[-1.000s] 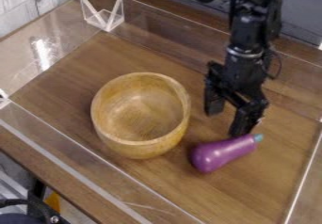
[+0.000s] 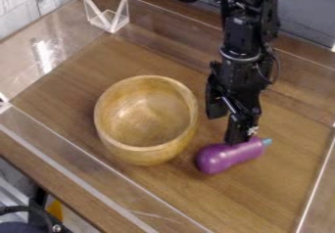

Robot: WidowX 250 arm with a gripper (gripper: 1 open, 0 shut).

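A purple eggplant-like object (image 2: 225,157) with a light blue tip lies on the wooden table right of a round tan bowl (image 2: 145,119). The black gripper (image 2: 236,129) hangs open just above and behind the purple object, low beside the bowl's right side. Whether its fingertips touch the object cannot be told.
The wooden table (image 2: 92,70) has free room at the left and at the right. A clear plastic piece (image 2: 109,14) stands at the back left. Clear walls edge the workspace.
The gripper moved slightly left. The purple object has shifted slightly left and back over the last second.
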